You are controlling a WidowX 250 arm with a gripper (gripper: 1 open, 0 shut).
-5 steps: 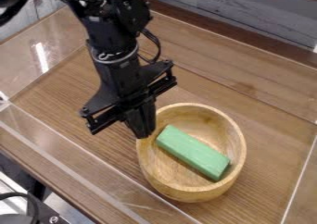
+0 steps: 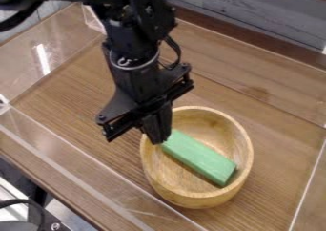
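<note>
My black gripper (image 2: 158,137) points down at the upper left rim of a round wooden bowl (image 2: 177,192), its tip shut with nothing visible in it. In the bowl lies a green rectangular block (image 2: 201,158), slanting from upper left to lower right, its upper left end close to the fingertips. Whether the fingertips touch the rim or the block is unclear.
The wooden table (image 2: 249,87) is mostly clear around the bowl, above and to the left of it. A pale panelled wall (image 2: 254,20) runs along the back. Clear edging lines the left side, with dark cables at the lower left.
The arm and gripper have shifted slightly to the right in the view, over the bowl's rim. The bowl and green block look unmoved.
</note>
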